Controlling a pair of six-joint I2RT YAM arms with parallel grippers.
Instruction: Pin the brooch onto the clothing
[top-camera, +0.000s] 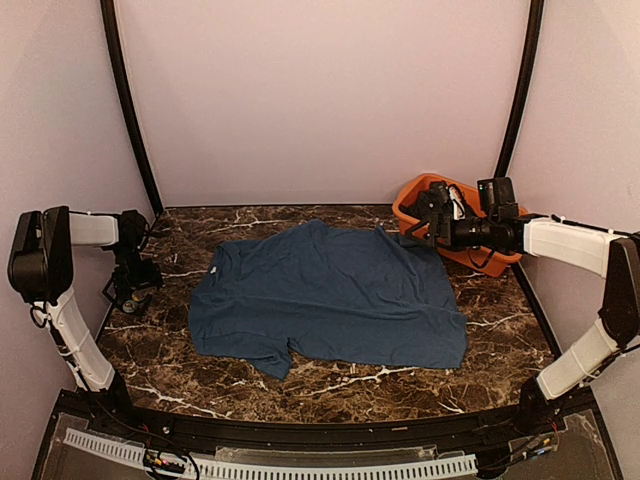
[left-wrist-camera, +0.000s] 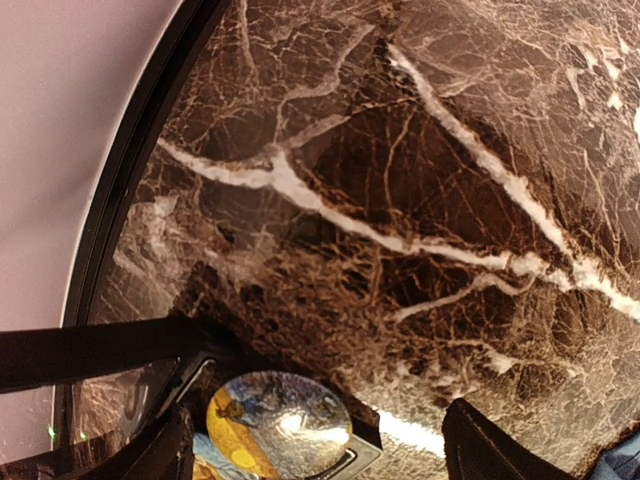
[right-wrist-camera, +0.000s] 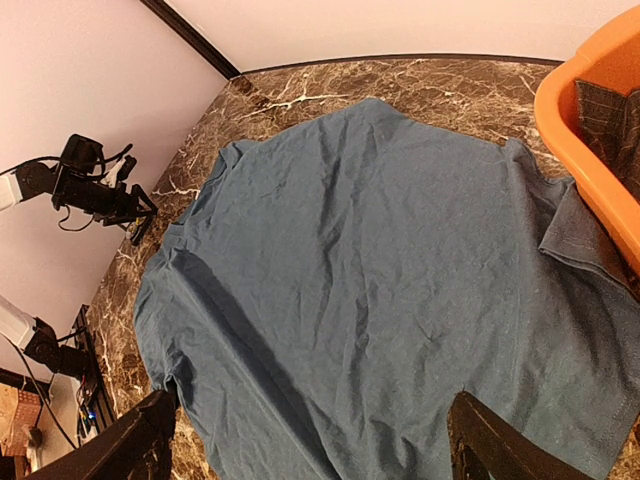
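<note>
The brooch (left-wrist-camera: 280, 425), round and glossy with a blue and yellow picture, lies on a small dark holder at the table's left edge. My left gripper is spread open with the brooch between its fingers in the wrist view, and nothing shows it gripped. Across the middle of the table the blue clothing (top-camera: 330, 295) lies spread out, wrinkled, with its lower left corner jutting forward. At the right, my right gripper hangs open above the clothing's far right side and the orange bin, its fingers apart and empty.
An orange bin (top-camera: 483, 262) with dark items inside stands at the back right, touching the clothing's corner. A black frame edge (left-wrist-camera: 120, 190) and wall run close beside the left gripper. Bare marble (top-camera: 170, 365) shows in front of and left of the clothing.
</note>
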